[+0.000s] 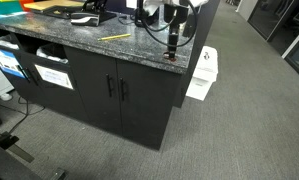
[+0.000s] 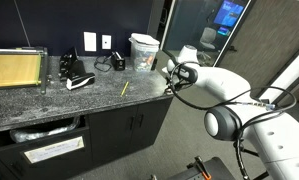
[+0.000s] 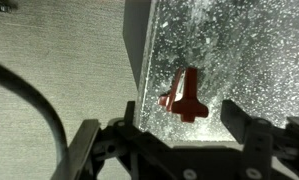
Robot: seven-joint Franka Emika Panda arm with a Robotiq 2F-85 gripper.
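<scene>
A small red object (image 3: 185, 98), shaped somewhat like a clip, lies on the speckled grey countertop (image 3: 239, 60) near its edge. In the wrist view my gripper stands open above it, one finger to each side and the red object in the gap. From the first exterior view, the gripper (image 1: 173, 50) points down right over the counter corner, and only a bit of the red object (image 1: 170, 57) shows beneath it. Whether the fingers touch the counter I cannot tell. The second exterior view hides the red object behind the gripper and arm.
A yellow pencil-like stick (image 1: 116, 37) lies on the counter to the left. Black items (image 2: 76, 70) and a clear tub (image 2: 144, 52) stand farther back. Beyond the counter's end, a white bin (image 1: 203, 74) sits on the floor.
</scene>
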